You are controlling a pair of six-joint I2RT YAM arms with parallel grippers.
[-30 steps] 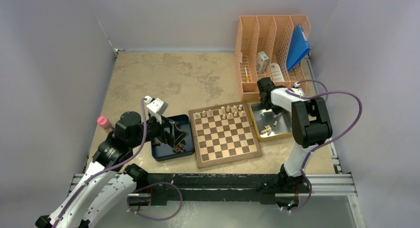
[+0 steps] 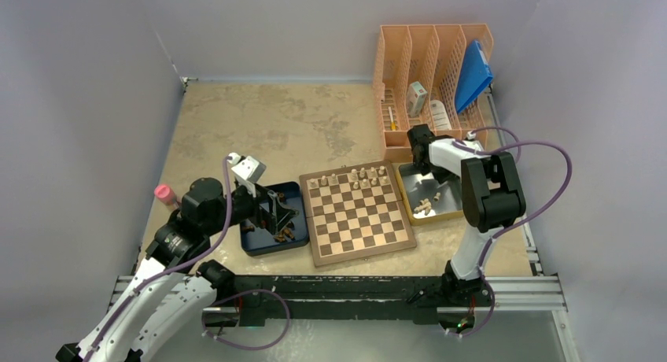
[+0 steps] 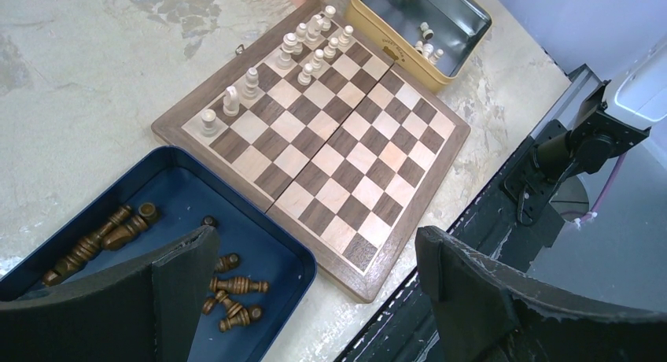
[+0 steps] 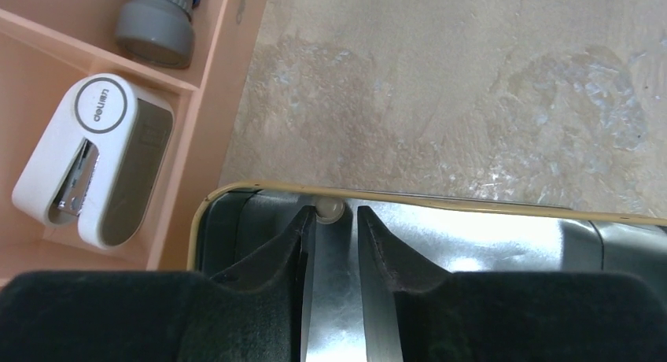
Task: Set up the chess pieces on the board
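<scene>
The wooden chessboard (image 2: 358, 260) lies mid-table with several pale pieces upright along its far side, among them a knight (image 3: 230, 101). In the right wrist view, a pale piece (image 4: 329, 210) shows against the wall of the metal tin (image 4: 440, 202), just past the fingertips of my right gripper. Those fingers are part open, with a narrow gap and nothing clearly gripped. Several pale pieces (image 2: 424, 207) lie loose in the tin's near end. My left gripper hangs open over the dark blue tray (image 3: 295, 256), which holds brown pieces (image 3: 240, 286) on their sides.
An orange divided rack (image 2: 397, 145) stands right behind the tin, with a white stapler-like item (image 4: 102, 161) in one compartment. The back left of the table is bare. A pink object (image 2: 165, 193) sits near the left edge.
My right arm has shifted only very slightly over the tin. The left arm, the board and its pieces look unchanged.
</scene>
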